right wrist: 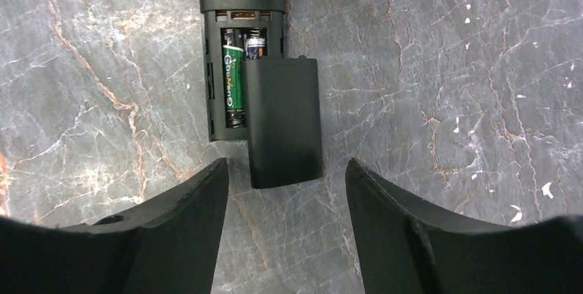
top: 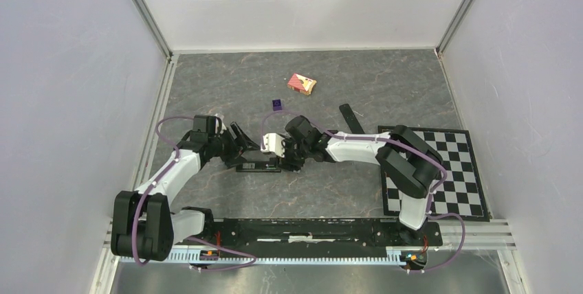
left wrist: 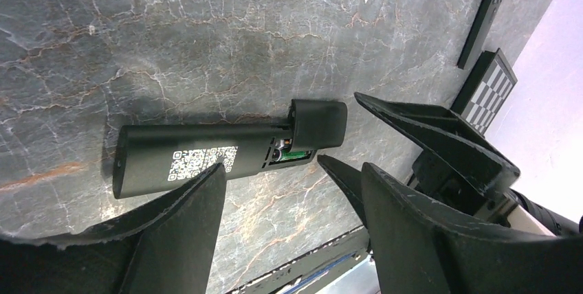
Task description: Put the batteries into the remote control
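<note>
The black remote [left wrist: 151, 163] lies face down on the grey table, its battery bay [right wrist: 213, 81] uncovered at one end, holding a green battery [right wrist: 234, 88] and another battery [right wrist: 254, 43] partly hidden. The loose cover [right wrist: 282, 122] lies across part of the bay. My right gripper stands open around the cover's end, nothing clearly held. My left gripper is open above the remote, pointing down toward it, with nothing between its fingers.
A checkered board [top: 454, 198] lies at the right, a long black bar [top: 350, 117] behind my right arm. A small patterned box [top: 301, 82] and a dark blue item [top: 277, 104] are toward the back.
</note>
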